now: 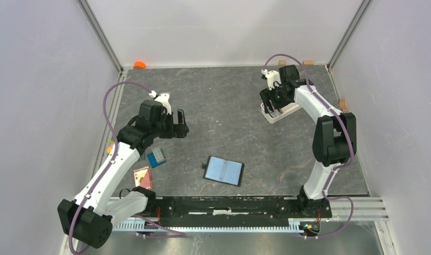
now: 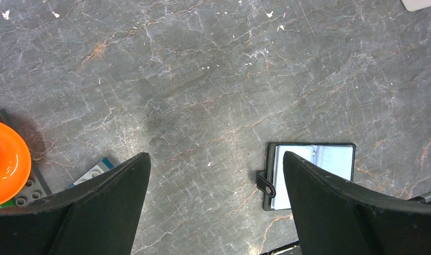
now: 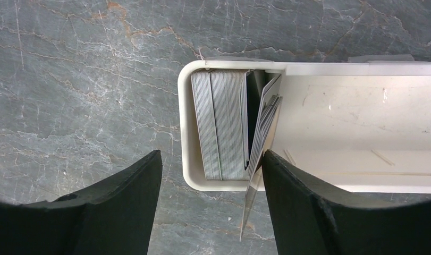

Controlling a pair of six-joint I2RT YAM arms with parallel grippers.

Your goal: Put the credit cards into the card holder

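The open black card holder [image 1: 224,171] lies flat at the table's front, pale sleeves showing; part of it [image 2: 334,158] is behind a finger in the left wrist view. A white tray [image 3: 189,122] at the far right holds a row of cards [image 3: 229,122] on edge at one end. One slanted card [image 3: 248,207] sticks out past the near rim, by the right gripper's right-hand fingertip; whether they touch, I cannot tell. My right gripper is over that end, fingers apart, gripping no card. Away to the left, my left gripper stands open and empty above bare table.
At the left edge are a blue-and-grey block [image 1: 156,156] and a red-and-cream box [image 1: 143,178]. An orange ring [image 2: 8,164] shows in the left wrist view. The middle of the table is clear.
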